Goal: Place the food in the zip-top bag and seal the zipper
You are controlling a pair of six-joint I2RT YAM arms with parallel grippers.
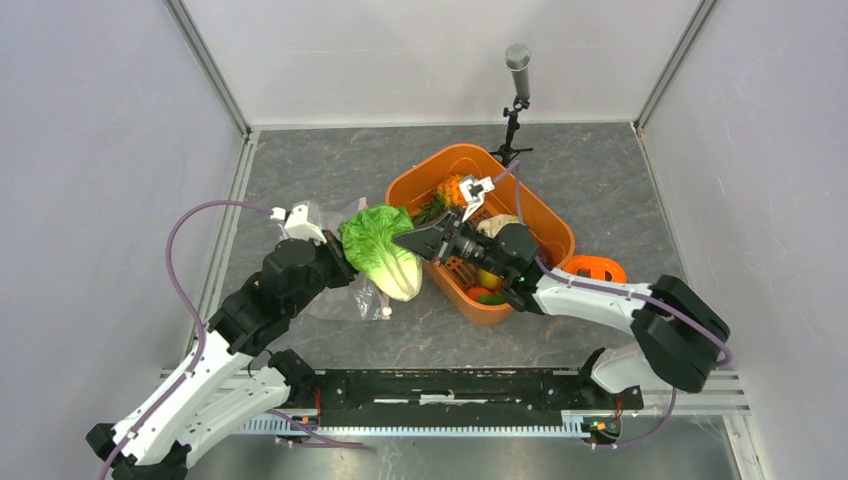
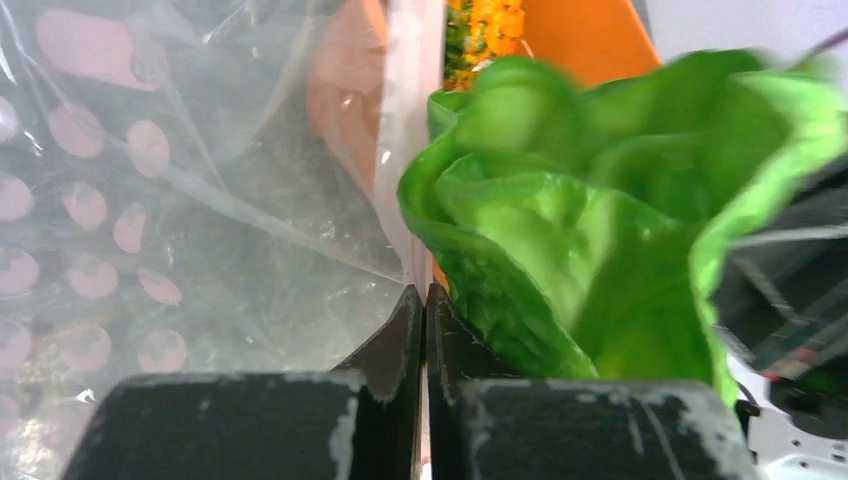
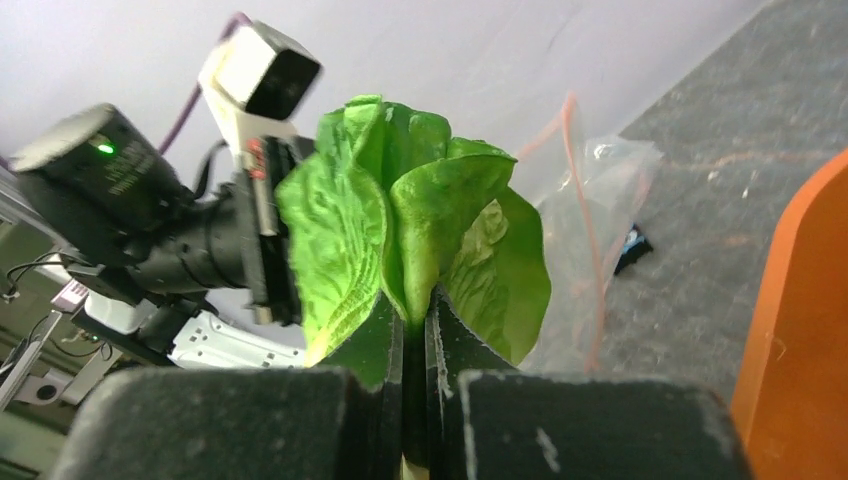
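A green leafy cabbage [image 1: 382,250] hangs between the arms, with my right gripper shut on it. Its leaves [image 2: 590,220] fill the right of the left wrist view and hide part of the bag's mouth. The clear zip top bag [image 2: 230,200] is patterned with pale pinkish ovals. My left gripper is shut on the bag's edge. From above, the cabbage covers part of the bag [image 1: 340,300]; I cannot tell whether any leaf is inside the opening. The bag's pink zip strip [image 3: 583,210] stands behind the cabbage in the right wrist view.
An orange bin [image 1: 545,215] holding several foods, including a pineapple [image 1: 450,190], stands under and behind the right arm. An orange-handled item [image 1: 595,268] lies to its right. A microphone stand [image 1: 512,130] is at the back. Bare table lies back left and in front.
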